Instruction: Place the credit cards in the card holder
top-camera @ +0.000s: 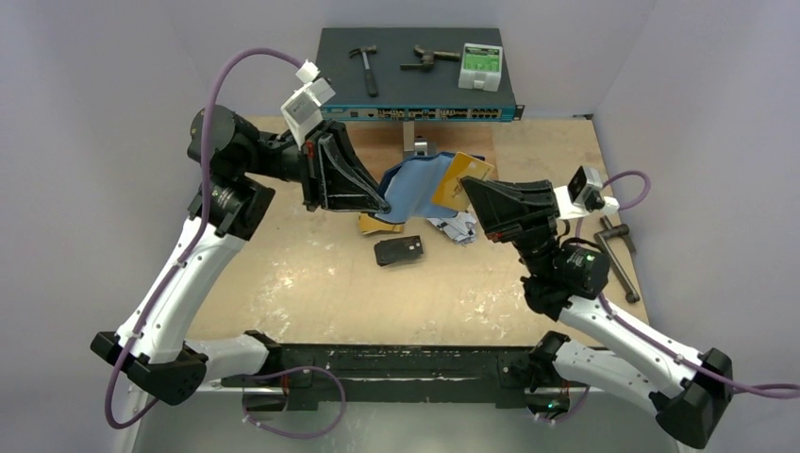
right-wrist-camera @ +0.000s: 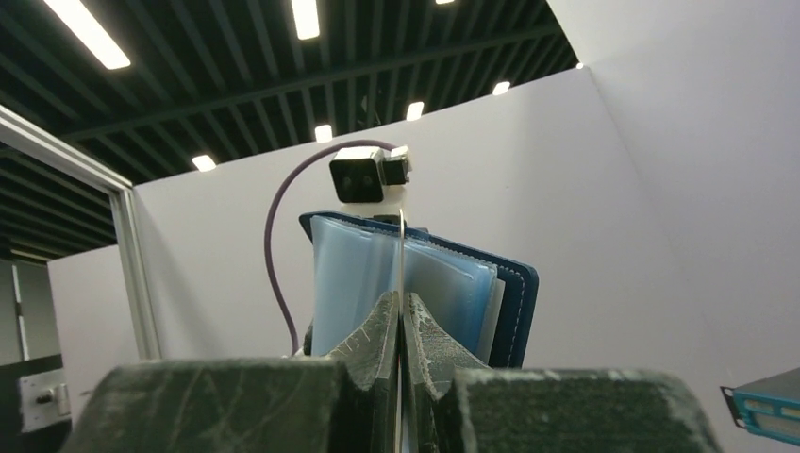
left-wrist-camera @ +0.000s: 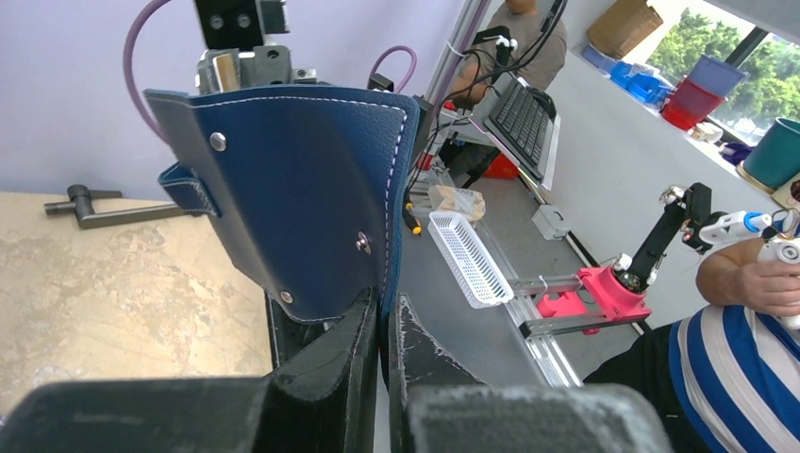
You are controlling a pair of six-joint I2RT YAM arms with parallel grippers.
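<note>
A dark-blue card holder (left-wrist-camera: 292,189) with pale-blue inner sleeves (top-camera: 416,186) is up in the air, spread open. Its edge is pinched by my left gripper, which is shut on it. A yellow card (top-camera: 459,181), seen edge-on as a thin line in the right wrist view, is held by my right gripper, shut on its near end. That card overlaps the holder's sleeves; whether its tip is inside a pocket I cannot tell. Black cards (top-camera: 398,250), yellow cards (top-camera: 377,225) and grey-white cards (top-camera: 458,228) lie on the table below.
A dark equipment box (top-camera: 406,71) carrying a hammer, another metal tool and a green-topped white box (top-camera: 481,66) stands at the back. A metal T-shaped tool (top-camera: 620,257) lies at the right edge. The table's front (top-camera: 377,307) is clear.
</note>
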